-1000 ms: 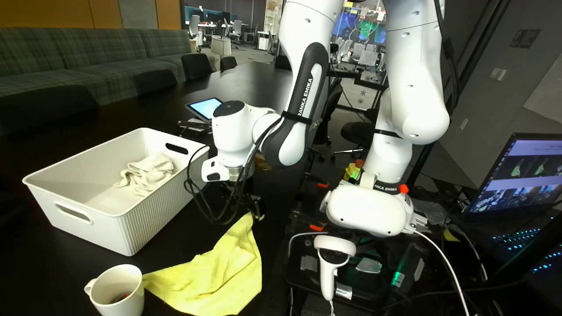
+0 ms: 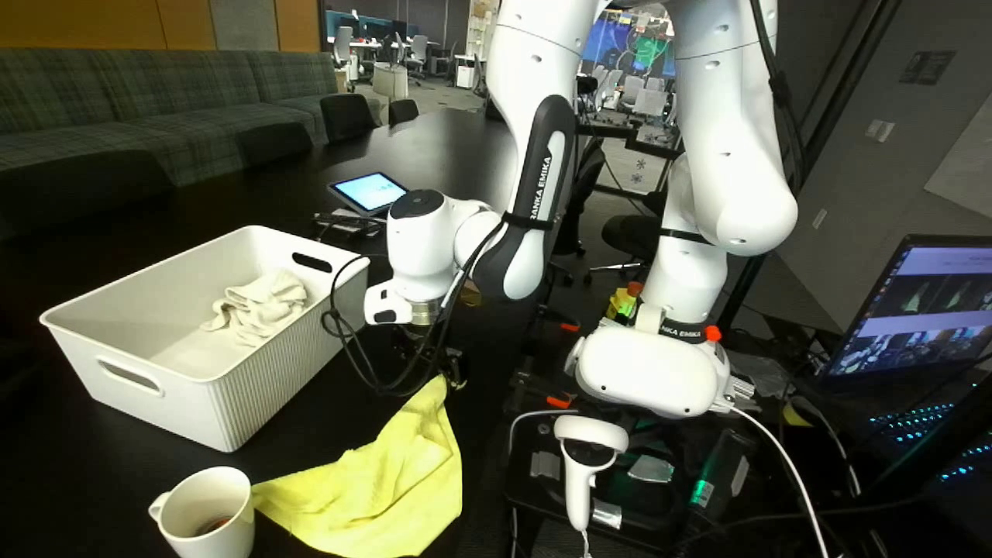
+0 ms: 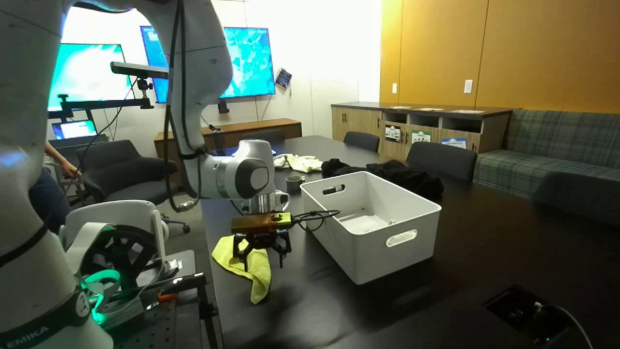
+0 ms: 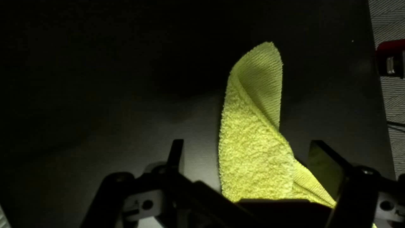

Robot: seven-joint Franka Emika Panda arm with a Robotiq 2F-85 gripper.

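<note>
A yellow cloth (image 2: 390,474) lies spread on the dark table near its edge, one corner pointing away from the mug. In the wrist view the folded end of this cloth (image 4: 254,152) runs up between the two spread fingers, touching neither as far as I can tell. My gripper (image 3: 262,264) is open above the table and holds nothing. From exterior view 1 the fingers are largely hidden behind cables. A white bin (image 2: 153,302) stands beside the arm, with a crumpled cream cloth (image 2: 260,302) inside it.
A white mug (image 2: 209,511) with some dark liquid stands close to the yellow cloth and the bin. Dark clothing (image 3: 389,174) lies behind the bin. A tablet (image 2: 369,192) sits farther along the table. In exterior view 2, the tabletop right of the bin is mostly clear.
The robot's hand has shifted slightly right and down in exterior view 1. The yellow cloth, bin and mug look unmoved.
</note>
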